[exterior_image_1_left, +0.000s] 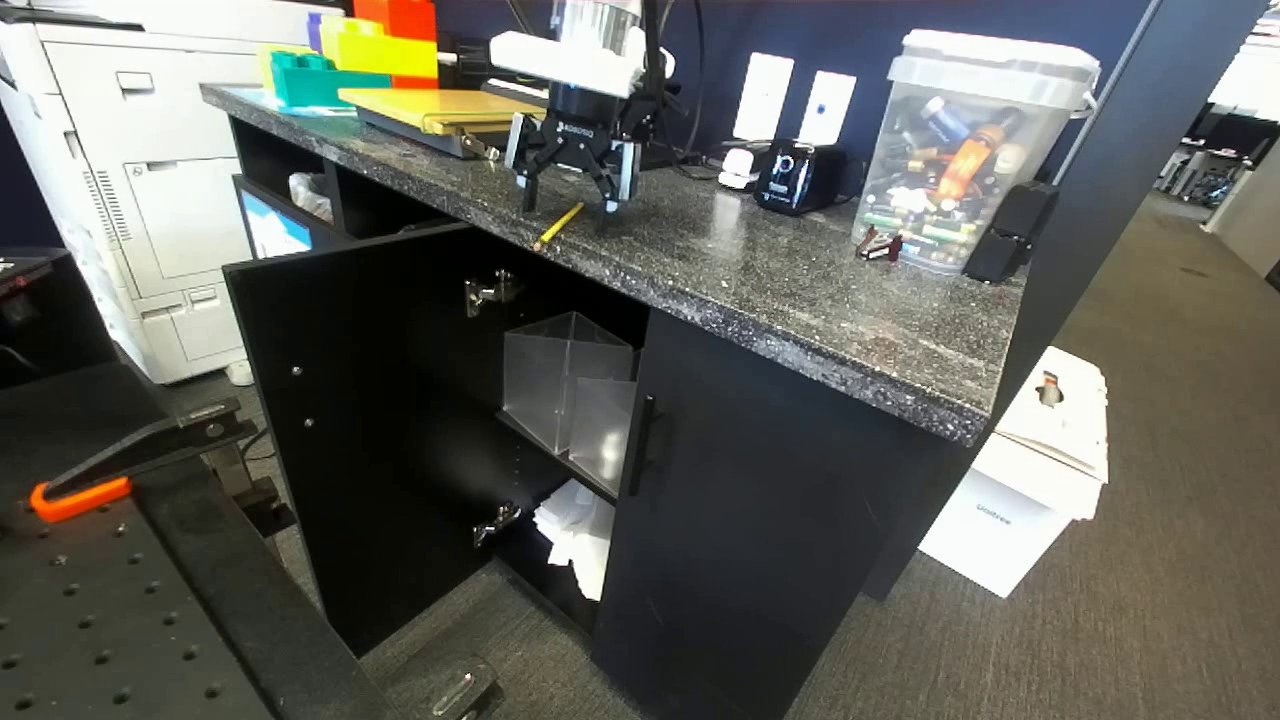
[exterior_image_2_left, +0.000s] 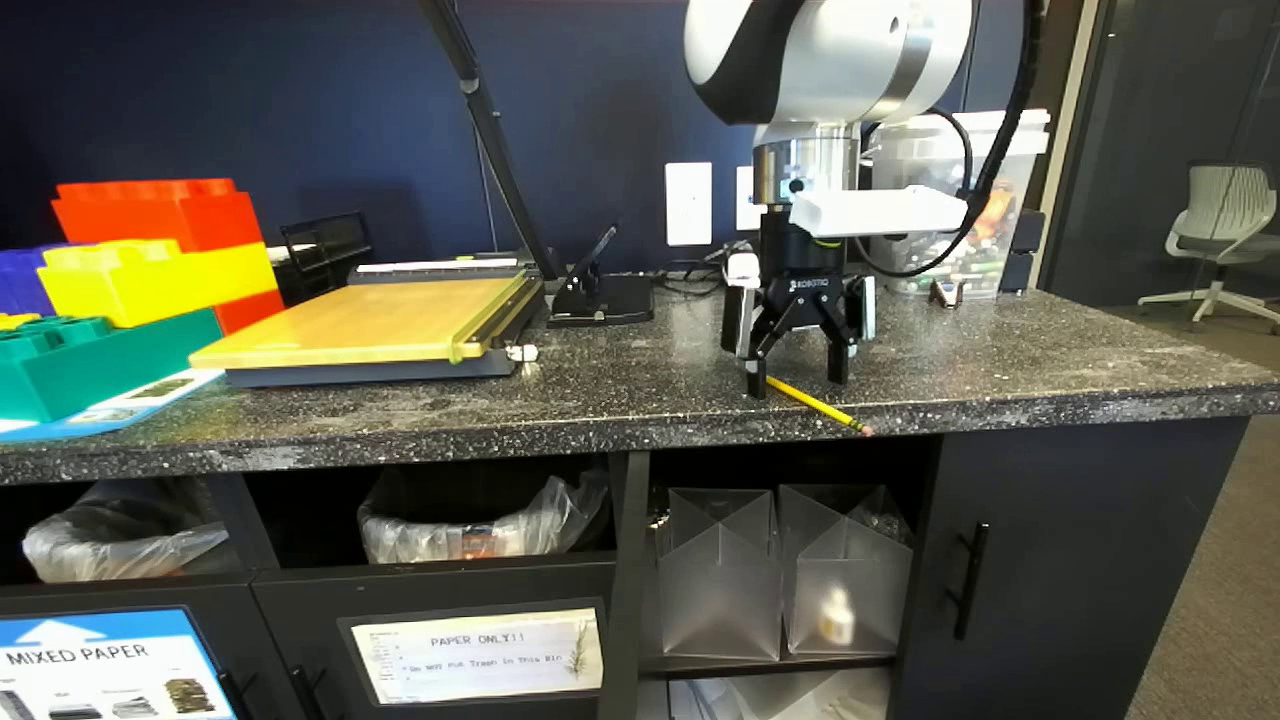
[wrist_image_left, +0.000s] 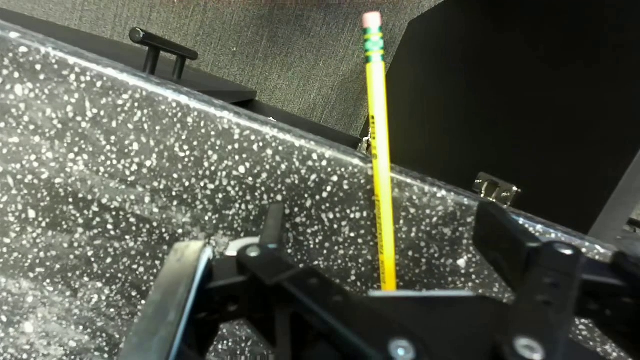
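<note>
A yellow pencil (wrist_image_left: 381, 180) lies on the speckled dark countertop (wrist_image_left: 120, 156), its pink eraser end sticking out past the front edge. In the wrist view its other end disappears behind the body of my gripper. The fingers stand wide apart, one on each side of the pencil, and neither is seen touching it. Exterior view 2 shows the gripper (exterior_image_2_left: 797, 378) pointing down close above the counter, with the pencil (exterior_image_2_left: 822, 406) running from near its left finger towards the edge. Exact fingertip height is hard to tell.
Under the counter, a cabinet door (exterior_image_1_left: 372, 420) hangs open before clear bins (exterior_image_2_left: 720, 574). Left of the gripper sits a yellow paper cutter (exterior_image_2_left: 372, 318), near large toy bricks (exterior_image_2_left: 156, 270). A tub of batteries (exterior_image_1_left: 960, 156) stands right. Counter between gripper and tub is mostly clear.
</note>
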